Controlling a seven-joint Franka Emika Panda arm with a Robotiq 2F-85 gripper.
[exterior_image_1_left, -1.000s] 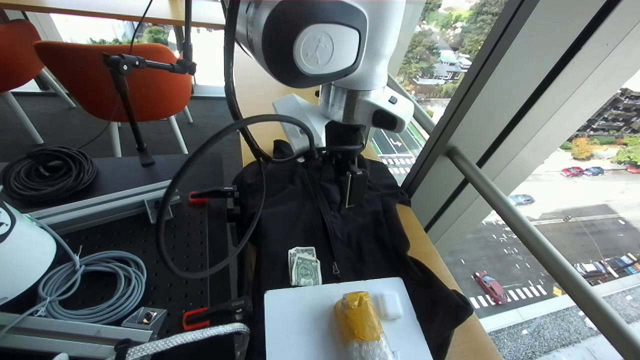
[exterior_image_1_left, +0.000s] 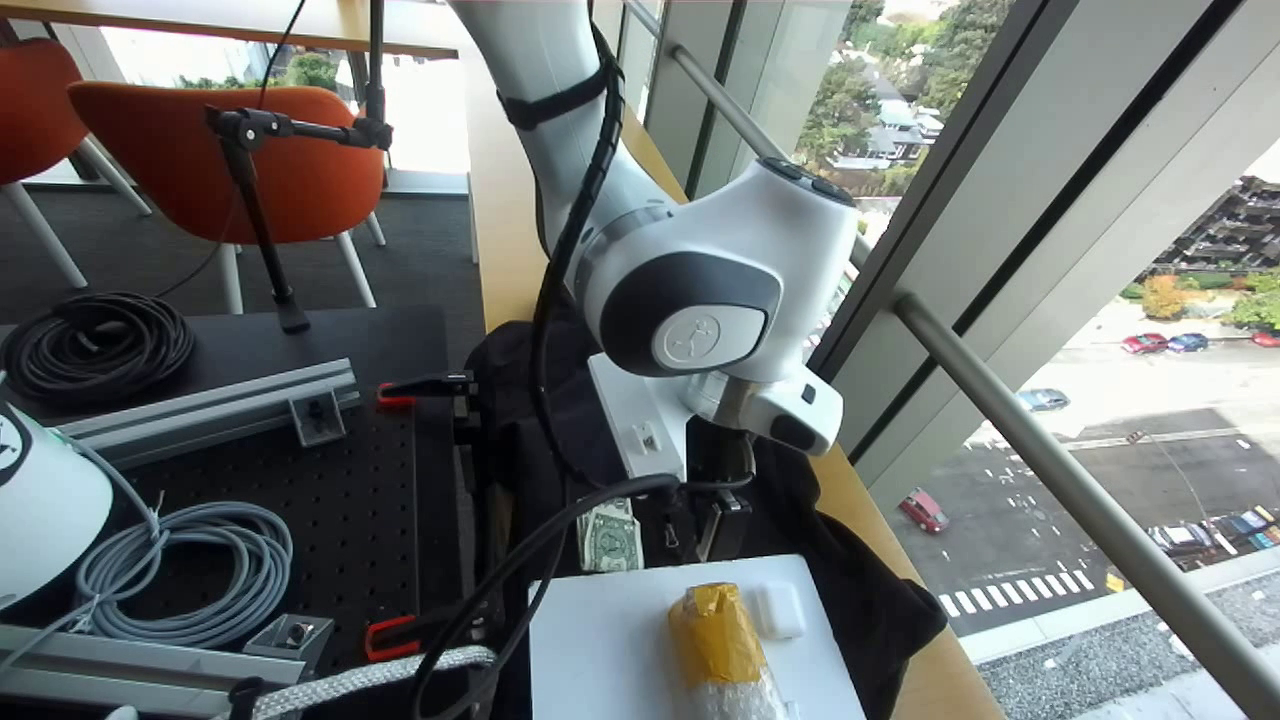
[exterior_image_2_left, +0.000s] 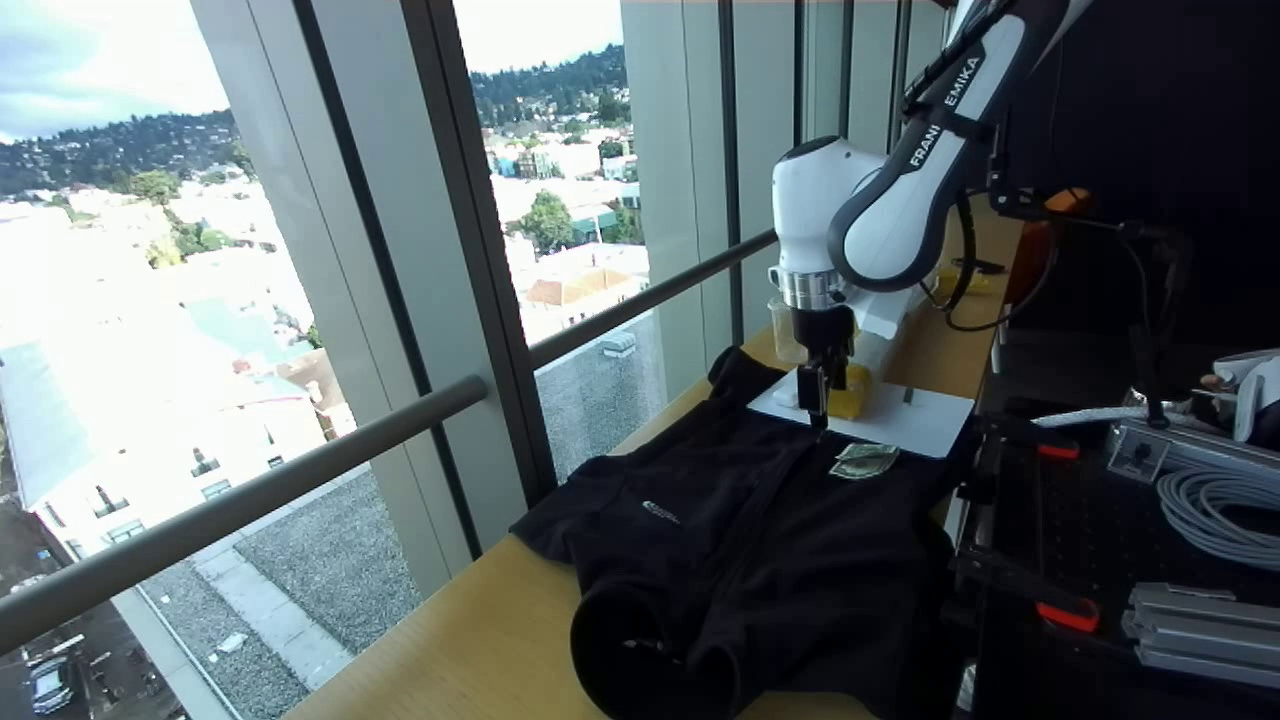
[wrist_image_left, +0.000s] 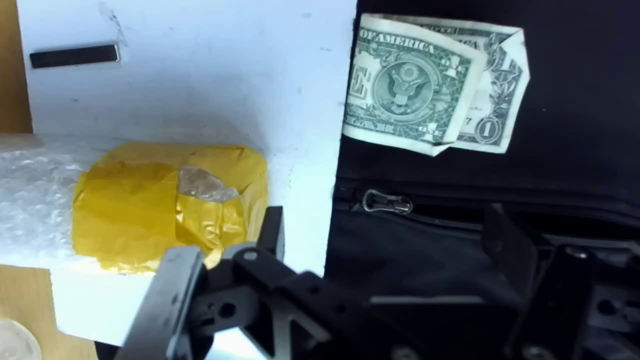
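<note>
A black zip jacket (exterior_image_2_left: 768, 540) lies spread on the wooden ledge. Its metal zipper pull (wrist_image_left: 387, 203) rests close to the white board's edge, also visible as a zipper pull (exterior_image_1_left: 672, 540) beside the gripper. My gripper stands open low over the jacket, its fingers set apart along one side of the zip line with nothing held between them. In exterior view 2 the gripper (exterior_image_2_left: 816, 398) hangs near the board's edge; whether its tips touch the cloth I cannot tell. Folded dollar bills (wrist_image_left: 420, 84) lie on the jacket beside the zip.
The white board (exterior_image_1_left: 576, 636) bears a yellow-taped bubble-wrap bundle (exterior_image_1_left: 717, 630), a small white case (exterior_image_1_left: 780, 611) and a dark bar (wrist_image_left: 75, 56). A rail (exterior_image_1_left: 1056, 468) and windows flank one side. Orange-tipped clamps (exterior_image_2_left: 1068, 614) line the other.
The arm has come down and toward the white board, from over the jacket's far part to beside the zipper pull. Its cable loop has swung along. Jacket, bills and bundle look unmoved.
</note>
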